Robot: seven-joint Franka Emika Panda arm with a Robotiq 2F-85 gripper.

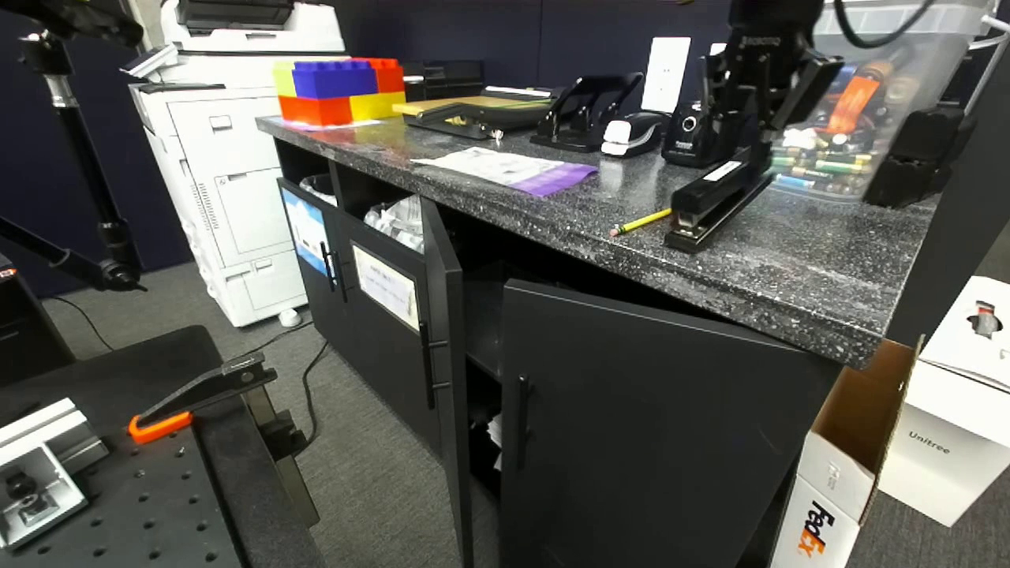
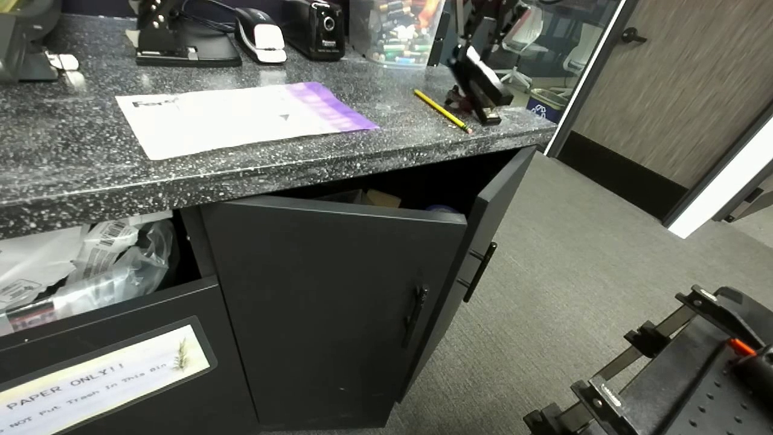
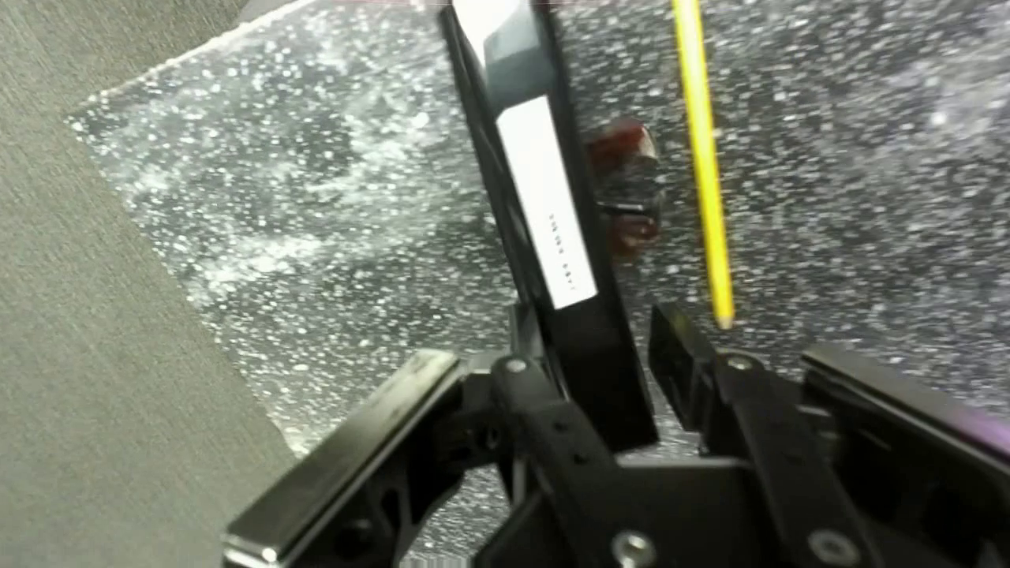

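Note:
A black stapler with a white label is between the fingers of my gripper, which is shut on it near one end. In exterior view 2 the stapler slants steeply over the counter's right end; whether its low end touches the counter is unclear. Beneath and beside it in the wrist view lies a dark red staple remover, partly covered by the stapler. The yellow pencil rests on the counter alongside, apart from the stapler.
On the speckled counter lies a white and purple mailer. An electric sharpener, a white-topped stapler and a clear battery bin stand behind. Cabinet doors hang open below.

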